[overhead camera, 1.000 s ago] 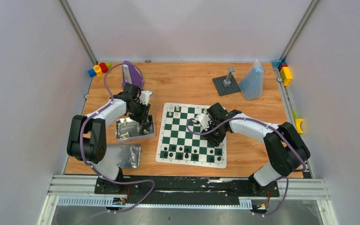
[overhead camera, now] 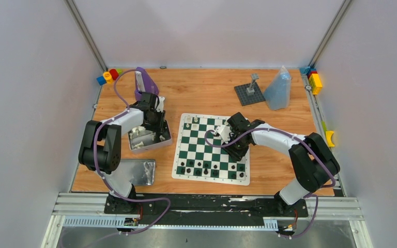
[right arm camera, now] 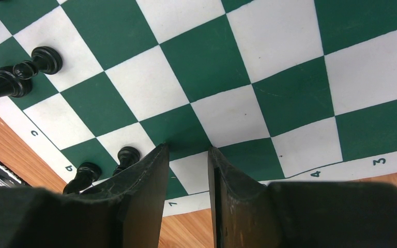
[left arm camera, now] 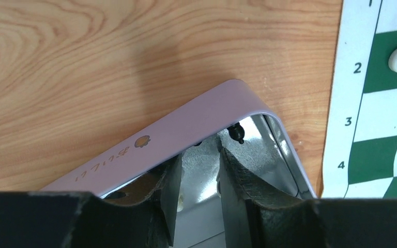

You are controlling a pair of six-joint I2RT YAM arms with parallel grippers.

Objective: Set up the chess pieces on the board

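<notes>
My left gripper stands open over the pink-rimmed box (overhead camera: 150, 145) of loose pieces; a black piece (left arm camera: 236, 132) lies under the box's far rim in the left wrist view. Two white pieces (overhead camera: 195, 120) stand at the board's far left. Black pieces (overhead camera: 205, 171) line the near side of the chessboard (overhead camera: 191, 144). My right gripper is low over the board's right part, part open with nothing seen between its fingers, beside black pieces (right arm camera: 126, 157).
A metal tray (overhead camera: 134, 170) lies near left, a purple holder (overhead camera: 147, 82) behind the left arm. A dark stand (overhead camera: 243, 95) and a blue bag (overhead camera: 276, 93) are at the back right.
The left arm has shifted slightly up in the top view and turned over the box. The right arm looks nearly still.
</notes>
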